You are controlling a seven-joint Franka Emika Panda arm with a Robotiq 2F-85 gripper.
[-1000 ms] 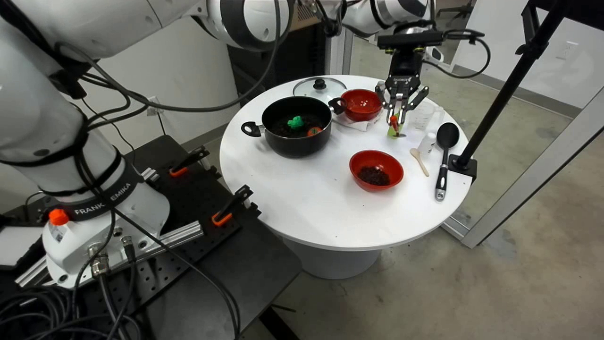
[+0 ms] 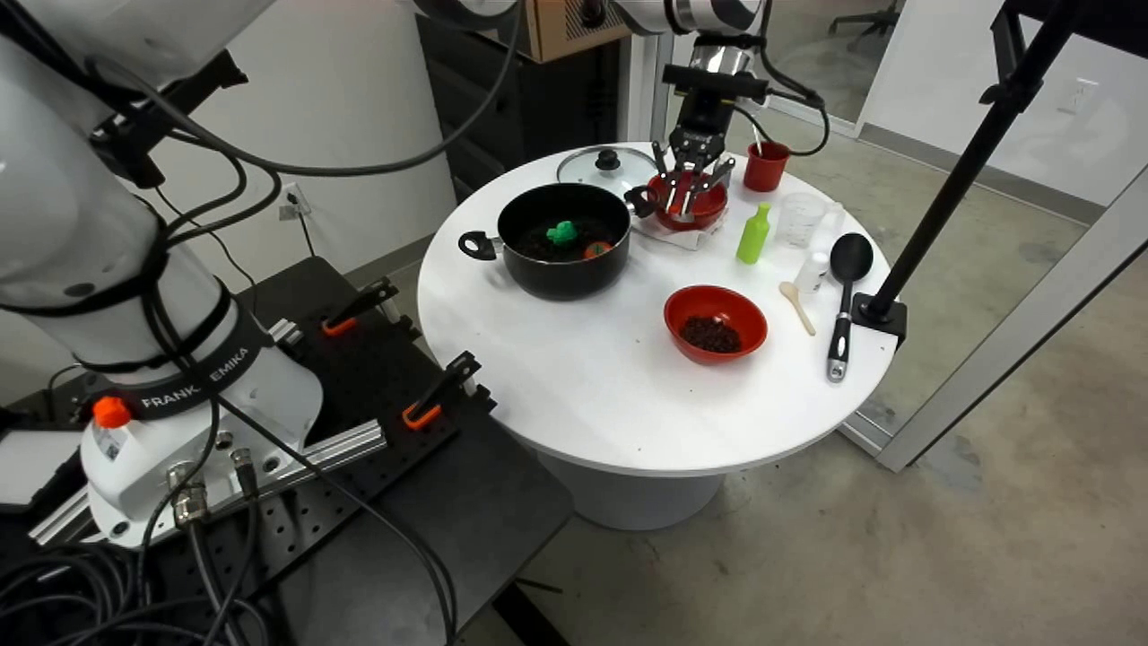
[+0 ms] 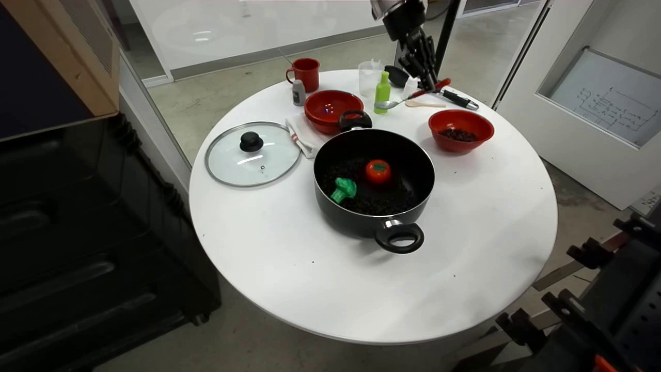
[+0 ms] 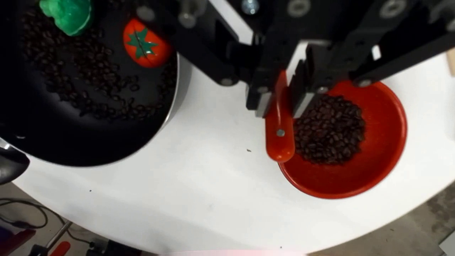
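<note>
A spoon with a red handle point(image 4: 279, 138) and a metal bowl point(image 3: 388, 105) is held off the table. My gripper is shut on that handle, its end sticking out past the fingertips. In the wrist view I hover between the black pot point(image 4: 106, 149) and the front red bowl point(image 4: 358, 181), which holds dark beans point(image 4: 330, 132). The pot contains similar beans, a toy tomato point(image 4: 145, 44) and green toy broccoli point(image 4: 70, 15). In exterior view 1 my gripper point(image 2: 682, 203) overlaps the rear red bowl point(image 2: 705, 215). Whether the spoon carries anything cannot be told.
A green bottle point(image 3: 382, 93), a clear cup point(image 3: 370, 77) and a red mug point(image 3: 306, 74) stand at the back. The glass lid point(image 3: 272, 164) lies left of the pot. A black ladle point(image 2: 850, 258) and wooden spoon point(image 2: 796, 306) lie near the edge. The table's front is clear.
In exterior view 1 my gripper has shifted left, away from the green bottle, and now overlaps the rear red bowl. The red handle shows at the gripper in both frames.
</note>
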